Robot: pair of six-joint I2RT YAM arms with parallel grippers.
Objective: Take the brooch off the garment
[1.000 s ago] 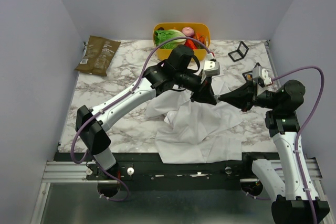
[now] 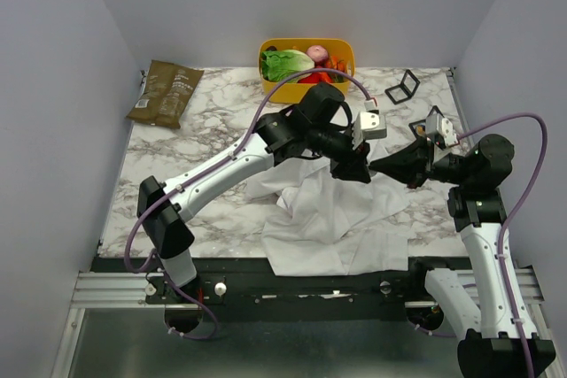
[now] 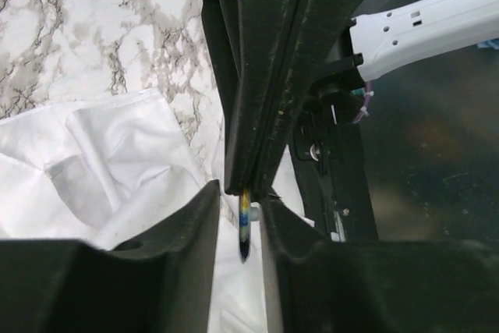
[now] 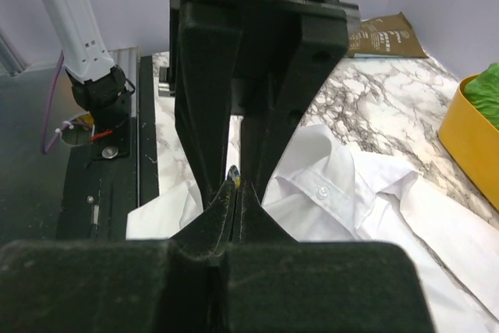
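A small, narrow brooch, yellow and blue with a dark tip, sticks out from between the fingertips of my right gripper, which is shut on it. My left gripper stands part open around the brooch, one finger on each side with gaps showing. A small pale bead-like bit shows beside it, near one left finger. In the right wrist view the brooch's end shows between the left fingers. Under both grippers the white garment lies crumpled on the table, apparently clear of the brooch.
A yellow basket of vegetables stands at the back. A brown bag lies back left. Two black frames, one of them partly hidden by my right gripper, lie at the right. Marble tabletop is bare on the left.
My left arm has shifted right and slightly toward the front, its hand turned and overlapping the right fingertips. The right arm and the garment look still.
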